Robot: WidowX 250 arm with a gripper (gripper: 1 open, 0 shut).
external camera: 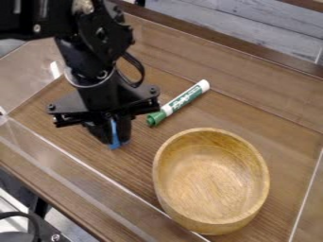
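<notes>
My black gripper (111, 128) reaches down over the wooden table at the left. A blue object (113, 134) sits at its fingertips, mostly hidden behind the gripper, so whether the fingers hold it is unclear. A green and white marker-like tube (178, 103) lies diagonally to the right of the gripper, apart from it. An empty round wooden bowl (210, 180) stands at the lower right.
The table (252, 109) has bare surface to the right and behind. A grey plank floor runs along the back. The table's left front edge has a clear rim, with cables below it.
</notes>
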